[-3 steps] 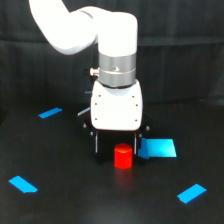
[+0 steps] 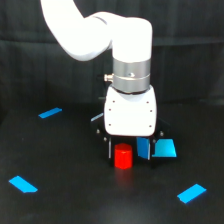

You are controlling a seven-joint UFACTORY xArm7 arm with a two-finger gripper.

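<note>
A small red block (image 2: 123, 156) stands on the dark table near the middle of the camera view. Behind it and to its right is a blue block (image 2: 143, 148), partly covered by a finger. My gripper (image 2: 130, 152) points down over this spot, its fingers spread wide apart. In the picture the red block falls between the two fingers, nearer the left one; the blue block lies by the right one. Whether a finger touches either block, I cannot tell.
A light blue square (image 2: 165, 148) lies flat just right of the blue block. Other blue marks lie at the front left (image 2: 22, 184), front right (image 2: 191, 193) and back left (image 2: 50, 113). The table in front is otherwise clear.
My gripper has shifted to the right and slightly lower in the picture, its fingers still apart. The red block has stayed in place.
</note>
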